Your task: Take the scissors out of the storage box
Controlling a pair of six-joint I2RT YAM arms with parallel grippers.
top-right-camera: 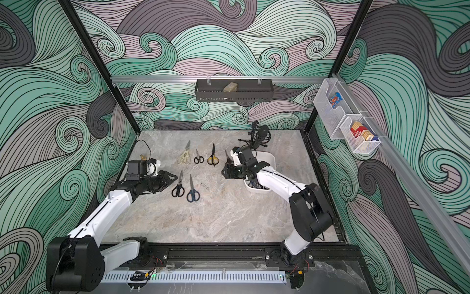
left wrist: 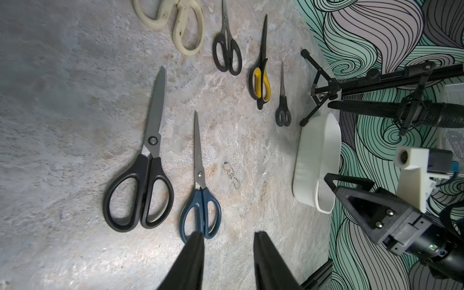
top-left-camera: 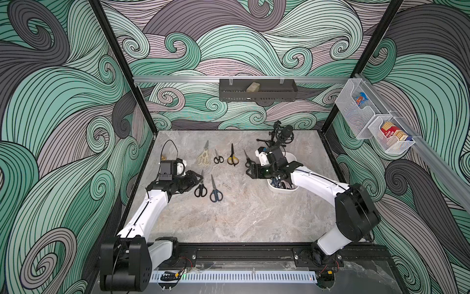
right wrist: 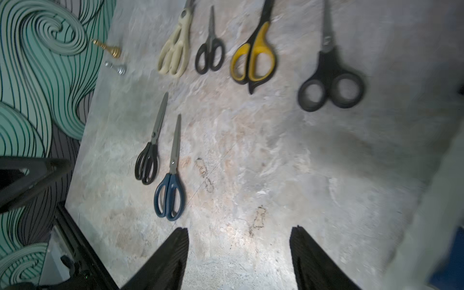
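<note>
The white storage box (top-left-camera: 288,157) stands at the right of the table, partly covered by the right arm; dark handles (top-left-camera: 281,183) show inside it. On the table lie the cream scissors (right wrist: 175,52), small black scissors (right wrist: 209,53), yellow-black scissors (right wrist: 253,58), black scissors (right wrist: 330,82), large black scissors (left wrist: 140,178) and blue-handled scissors (left wrist: 199,207). My right gripper is open beside the box's left side, above the table, with nothing between its fingers. Over the left part of the table, near the large black scissors, my left gripper hangs open and empty.
A black tripod (top-left-camera: 279,134) stands behind the box. Small gold and silver pieces (right wrist: 113,50) lie at the table's left edge. The front middle of the table is clear.
</note>
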